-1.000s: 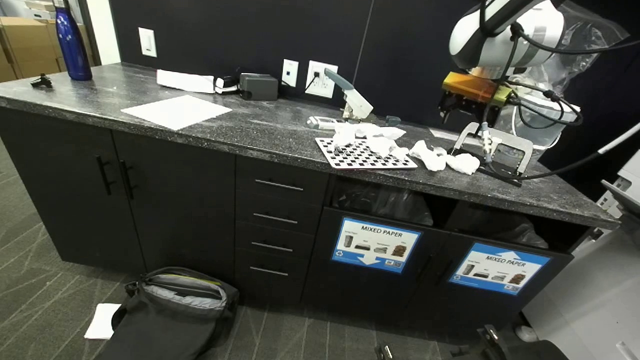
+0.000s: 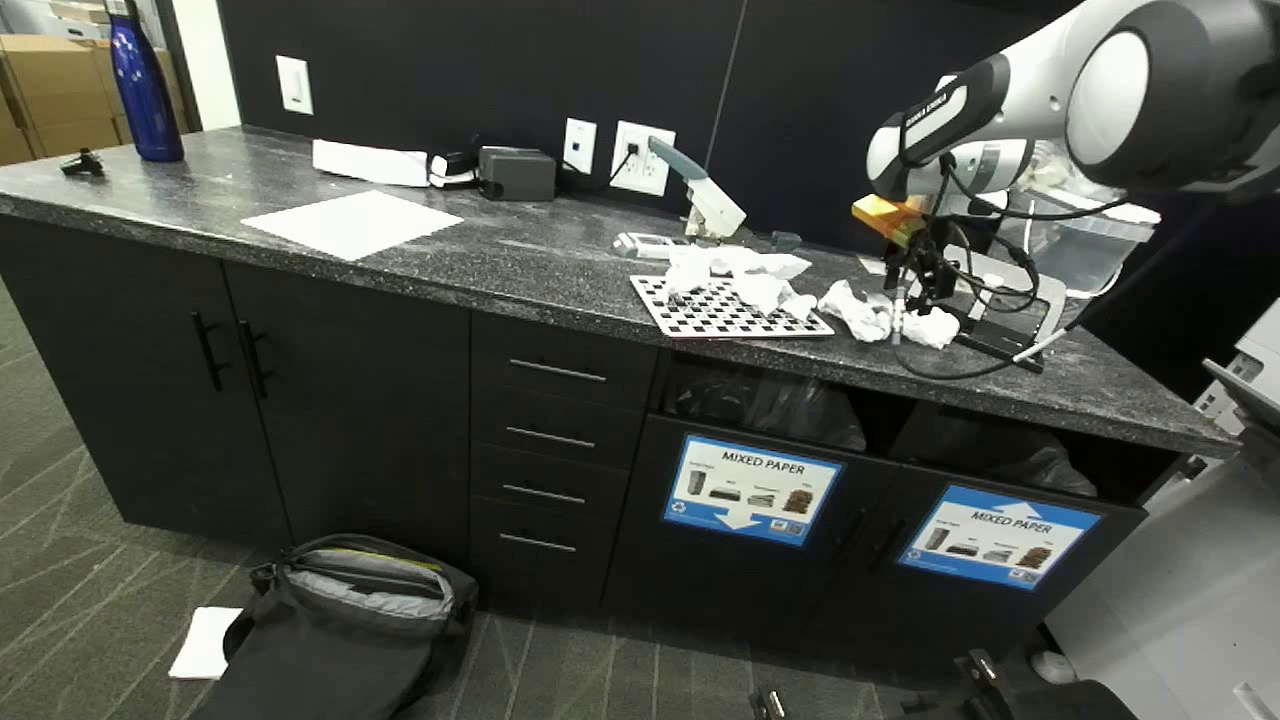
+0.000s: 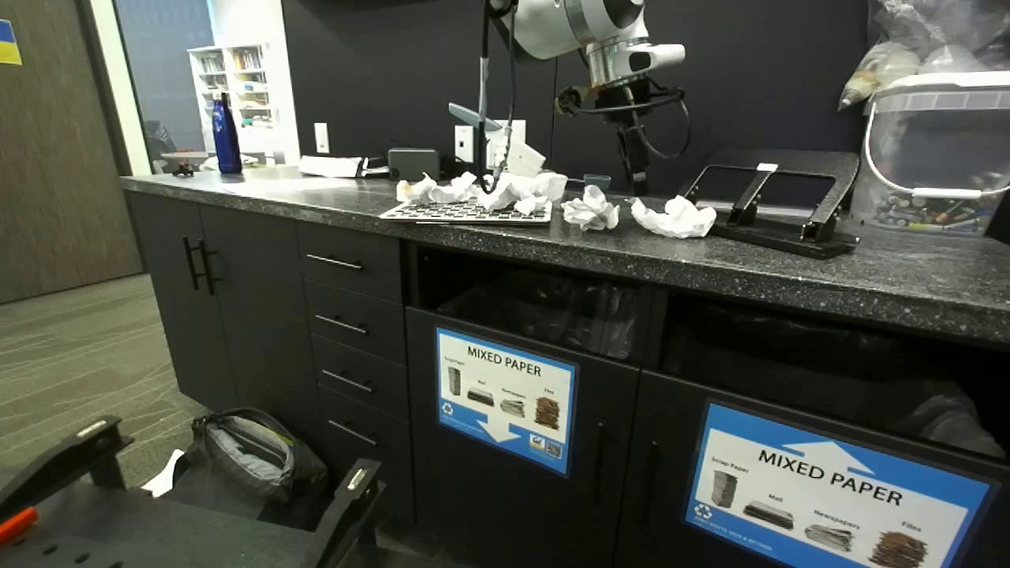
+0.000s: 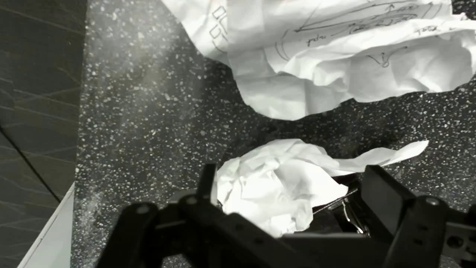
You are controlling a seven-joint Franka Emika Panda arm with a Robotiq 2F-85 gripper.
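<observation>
My gripper is open, its two dark fingers spread to either side of a crumpled white paper (image 4: 272, 187) in the wrist view. Whether the fingers touch it cannot be told. Another, larger creased sheet (image 4: 312, 85) with handwriting lies apart from it, higher in that view. From the front, the gripper (image 3: 639, 184) points down over the counter, behind two crumpled papers, one on the left (image 3: 592, 210) and one on the right (image 3: 676, 219). More crumpled paper (image 3: 526, 189) rests on a white perforated board (image 2: 720, 317).
A black laptop stand (image 3: 781, 237) stands close to the right-hand paper, with a clear bucket (image 3: 933, 194) beyond it. A loose cable (image 2: 972, 374) hangs near the counter's front edge. Left of the board, a flat white sheet (image 2: 354, 224) lies with bare counter around it.
The arm has come lower and leftward, bringing the gripper from above the laptop stand to close over the crumpled papers. The papers look unmoved.
</observation>
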